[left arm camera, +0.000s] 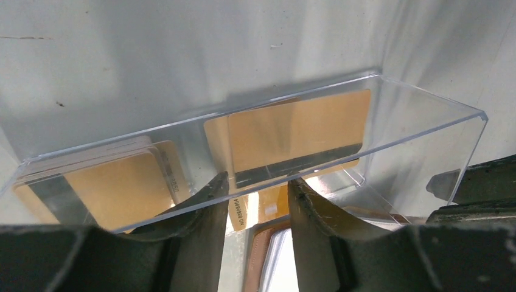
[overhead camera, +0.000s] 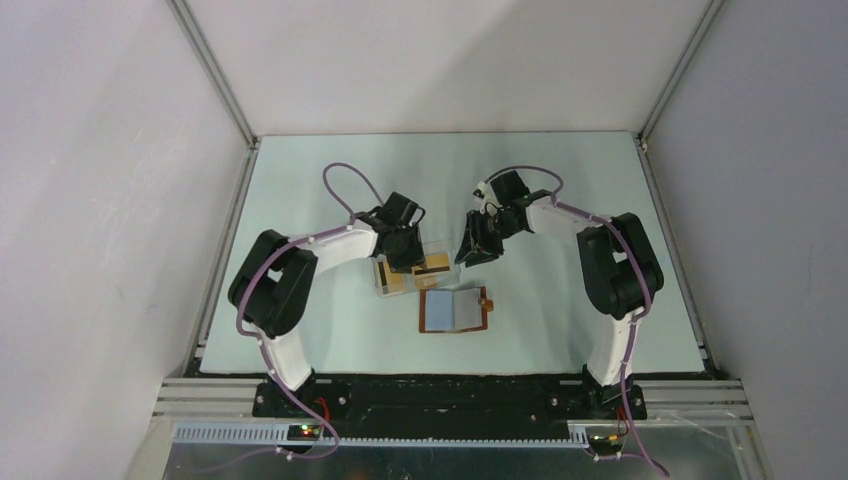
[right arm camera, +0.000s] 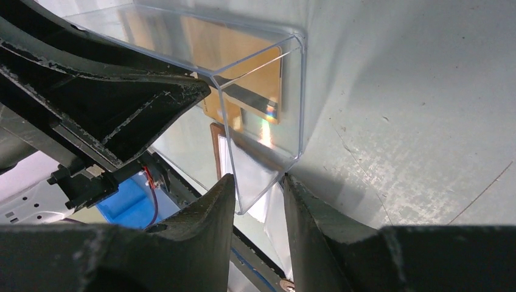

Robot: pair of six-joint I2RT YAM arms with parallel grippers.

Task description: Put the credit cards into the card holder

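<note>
Gold credit cards with dark stripes lie in a clear plastic box (left arm camera: pixel 420 131), one stack (left arm camera: pixel 125 182) in its left part and further cards (left arm camera: pixel 298 131) in its right part. Over the box, my left gripper is open, its fingers (left arm camera: pixel 210 243) apart and no card held between them. The brown card holder (overhead camera: pixel 453 331) lies open below the box in the top view, showing its pale inner sleeves (overhead camera: pixel 438 310). At the right end of the box is my right gripper, part open, its fingertips beside the clear wall (right arm camera: pixel 292 91); whether they touch it cannot be told.
Both grippers stand close together over the box, with the left gripper's dark body (right arm camera: pixel 122 91) near in the right wrist view. Bare table (overhead camera: pixel 580 290) lies to the right of the holder and along the back.
</note>
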